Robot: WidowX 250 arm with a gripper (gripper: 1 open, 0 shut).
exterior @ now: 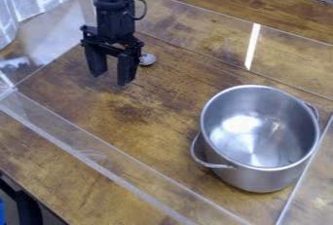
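My black gripper (112, 67) hangs at the upper left, low over the wooden surface, its two dark fingers apart. Just behind it on the right lies a small silvery round object (148, 59), partly hidden by the gripper; I cannot tell what it is. A large steel pot (258, 131) with wire handles stands at the lower right, well away from the gripper.
Clear plastic walls or strips (92, 170) edge the wooden work area (156, 122) on the left, front and back. The middle of the surface between gripper and pot is bare.
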